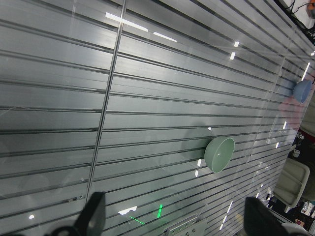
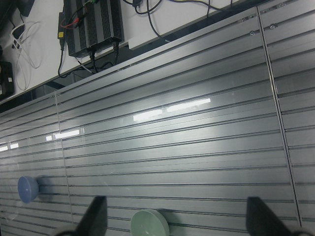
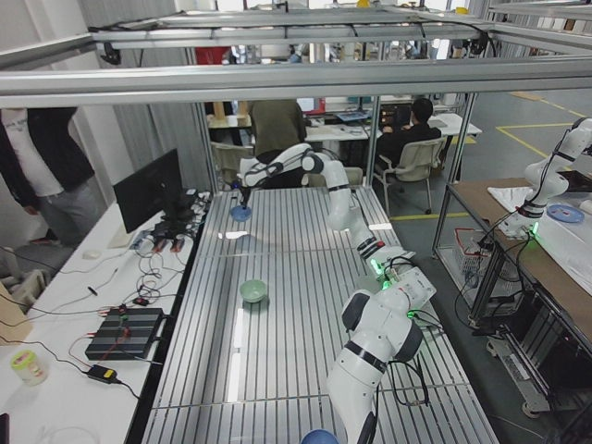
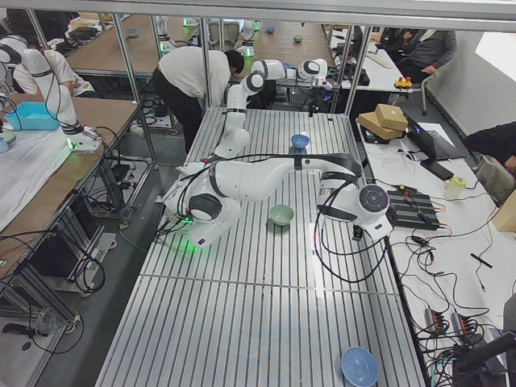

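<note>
A green bowl (image 3: 252,290) (image 4: 281,214) (image 1: 219,154) (image 2: 149,223) sits mid-table. A blue bowl (image 3: 240,214) (image 4: 299,140) is at the far end in the camera left view, just below one arm's gripper. A second blue bowl (image 4: 359,367) lies at the table's other end, partly seen at the bottom of the camera left view (image 3: 319,437). In both wrist views only the blurred finger tips show at the lower edge, standing wide apart with nothing between them: my left gripper and my right gripper are open, held above the table.
The slatted metal table (image 3: 213,361) is otherwise clear. A white side desk (image 3: 55,388) with a monitor, cables and black boxes runs along it. Frame bars cross overhead, and another robot table (image 3: 499,203) stands beside.
</note>
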